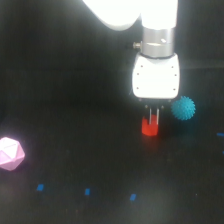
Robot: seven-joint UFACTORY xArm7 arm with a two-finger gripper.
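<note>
A small red object [149, 129] lies on the dark table, right of the middle of the view. Directly over it hangs my white gripper [151, 114], pointing down, its fingers in front of the red object's upper part. The fingers stand close together with red showing between and below them. Whether they press on the object cannot be made out at this size. Up and to the right, apart from the gripper, a spiky blue ball [183, 108] rests. A pink faceted object [10, 153] sits at the far left edge.
Small blue marks [87, 191] dot the dark surface toward the front, with another mark at the right edge. Most of the table's left and front is clear.
</note>
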